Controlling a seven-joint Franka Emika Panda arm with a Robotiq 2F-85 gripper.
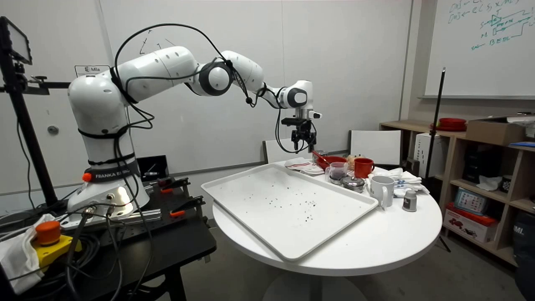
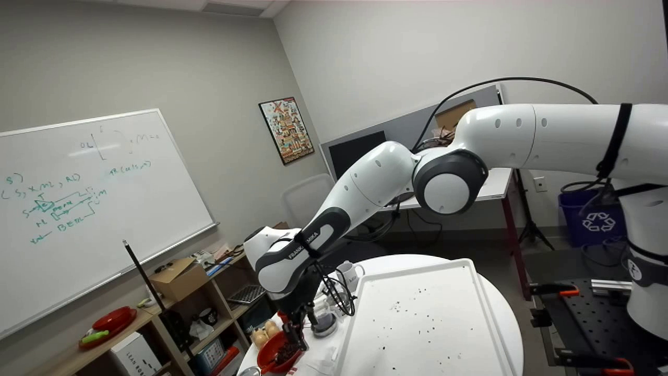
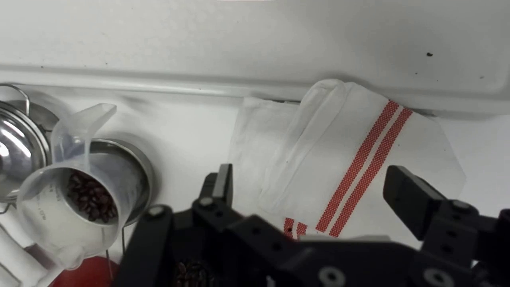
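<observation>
My gripper stands open in the wrist view, its two fingers wide apart and nothing between them. Below it lies a folded white cloth (image 3: 306,143) with red stripes, against the tray's edge. Exterior view 1 has the gripper (image 1: 304,145) above the far side of the round table, near a red bowl (image 1: 327,162). In exterior view 2 the gripper (image 2: 297,332) overlaps the red bowl (image 2: 267,360), which holds dark beans. A clear measuring cup (image 3: 36,201) sits in or over a metal pot (image 3: 146,165), with dark beans visible inside.
A large white tray (image 1: 250,210), scattered with dark bits, covers much of the table (image 1: 396,241). Along its far right side stand a lidded metal pot (image 1: 353,184), a red mug (image 1: 363,167), a light mug (image 1: 382,190), a small grey container (image 1: 409,200) and white cloths (image 1: 401,178).
</observation>
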